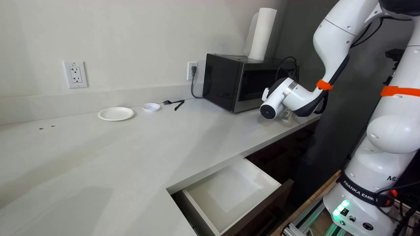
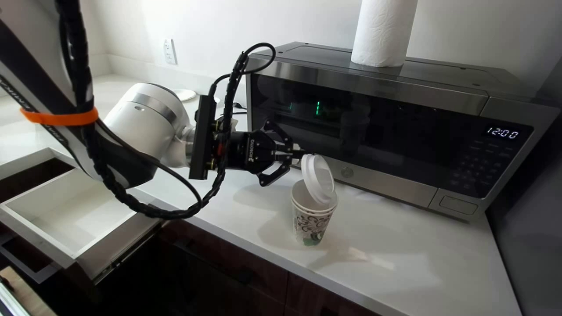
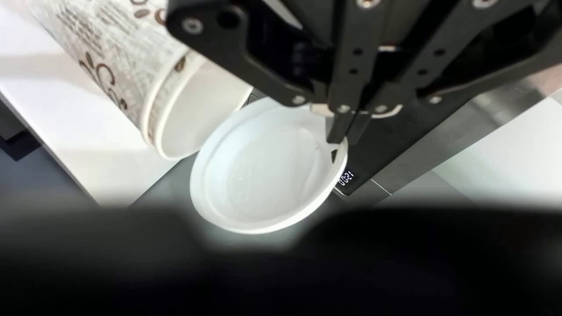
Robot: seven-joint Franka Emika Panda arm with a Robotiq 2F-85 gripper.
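Note:
A white plastic lid (image 2: 318, 179) stands steeply tilted over the mouth of a stack of patterned paper cups (image 2: 311, 224). Its lower edge overlaps the cup opening in exterior view 2; whether it touches cannot be told. My gripper (image 2: 301, 154) is shut at the lid's upper edge, just left of and above the cups. From the wrist, the fingertips (image 3: 337, 131) pinch the thin rim of the lid (image 3: 263, 174), whose hollow side faces the camera. The cups (image 3: 118, 73) stand beside it there. In exterior view 1 the arm hides the gripper and lid.
A microwave (image 2: 369, 137) stands close behind the cups, a paper towel roll (image 2: 384, 31) on top. An open, empty drawer (image 1: 232, 192) juts from the counter. A plate (image 1: 116, 113), small dish (image 1: 151, 107) and black cutlery (image 1: 175, 103) lie by the wall. The counter's middle is clear.

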